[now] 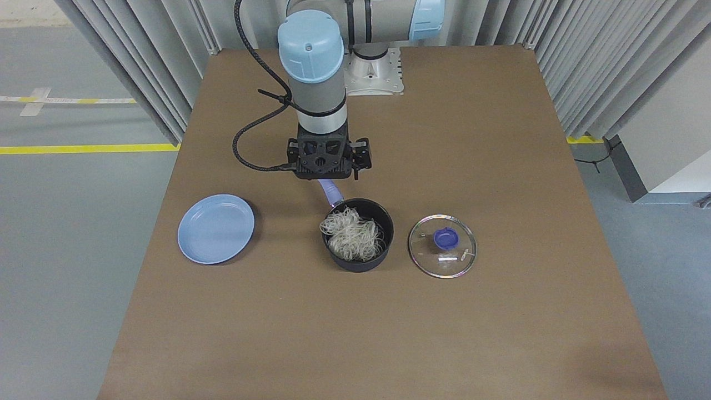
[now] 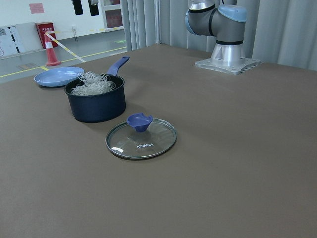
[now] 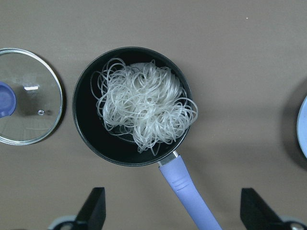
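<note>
A dark saucepan with a lilac handle holds a tangle of translucent white noodle-like strands, some draped over the rim. My gripper hangs above the handle side of the pan, its two black fingers wide apart with nothing held between them. A glass lid with a blue knob lies on the table beside the pan. A light blue plate sits on the pan's other side, partly cut off at the wrist view's edge.
The brown table is clear around these items, with wide free room toward the front and sides. The robot's base stands at the back of the table.
</note>
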